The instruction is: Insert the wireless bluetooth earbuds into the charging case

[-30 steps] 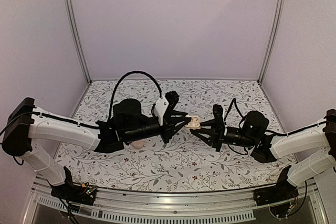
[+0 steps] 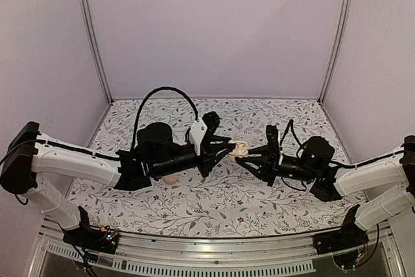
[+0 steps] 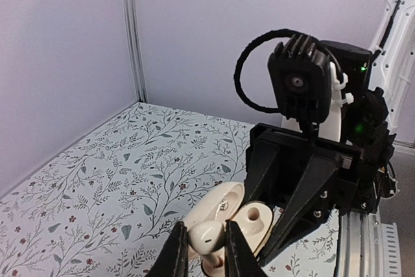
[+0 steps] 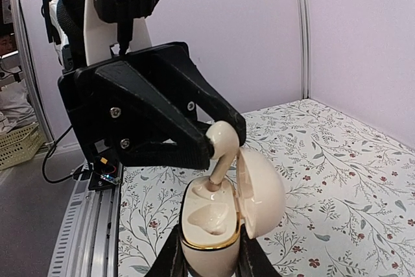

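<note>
The pale pink charging case [image 4: 211, 225] is held lid-open above the table, with my right gripper [image 2: 238, 157] shut on its lower body. Its lid [image 4: 260, 192] stands raised along one side. My left gripper is shut on the round head of a pale earbud [image 4: 224, 139]. In the right wrist view the earbud's stem points down, its tip at the socket at the far end of the case; how deep it sits cannot be told. The other socket looks empty, its hole showing beside the right fingers [image 3: 305, 205] in the left wrist view.
A small pinkish object [image 2: 170, 179] lies on the patterned table under the left arm, partly hidden. The table [image 2: 194, 209] is otherwise clear. A metal rail [image 2: 194, 266] runs along the front edge. Walls close off the back and sides.
Very little differs. The left gripper has shifted a touch leftward, and the right gripper and case have moved only slightly. Both grippers keep their hold.
</note>
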